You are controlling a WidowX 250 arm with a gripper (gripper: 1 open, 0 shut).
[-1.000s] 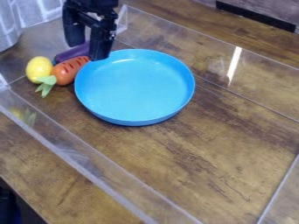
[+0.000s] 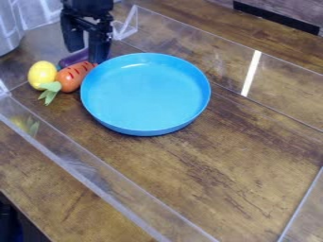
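Observation:
My black gripper (image 2: 86, 36) hangs at the top left, its fingers open and pointing down over a purple object (image 2: 76, 58), which it partly hides. An orange toy carrot (image 2: 74, 76) with green leaves lies just in front of that, and a yellow lemon-like object (image 2: 42, 74) lies to its left. A large blue plate (image 2: 145, 95) sits to their right.
A grey-and-white checked cloth shows in the top left corner. Clear plastic strips run along the wooden table (image 2: 214, 180), which is bare to the right and front.
My gripper has shifted a little to the left, above the purple object. The plate, carrot and yellow object look unmoved.

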